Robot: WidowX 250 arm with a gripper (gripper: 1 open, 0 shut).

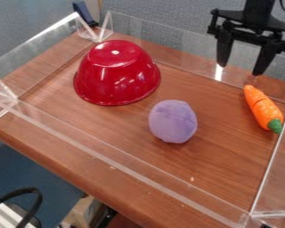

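Observation:
My black gripper (241, 59) hangs at the upper right over the back of the wooden surface, its fingers apart with nothing between them. Below it to the right lies an orange carrot (263, 109) with a green tip. An upturned red bowl (118, 74) sits at the upper left. A round purple object (173, 121) rests near the middle, right of and below the bowl.
Clear low walls (38, 119) border the wooden table (109, 151). The front and lower right of the surface are bare. A dark cable (26, 196) and blue floor show at the lower left, outside the table.

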